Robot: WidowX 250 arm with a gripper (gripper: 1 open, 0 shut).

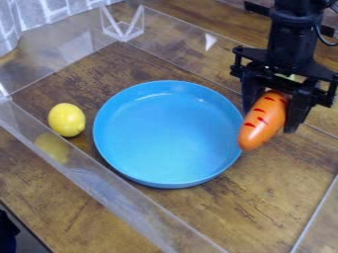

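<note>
My black gripper [275, 91] is at the upper right, shut on an orange toy carrot [264, 121] with dark stripes, which hangs tilted at the right rim of a blue plate. The blue plate [158, 141] lies in the middle of the wooden surface.
A yellow lemon [66, 119] lies left of the plate. Clear plastic walls run along the lower left and the back. The wooden floor [264, 208] is bare at the lower right and upper left.
</note>
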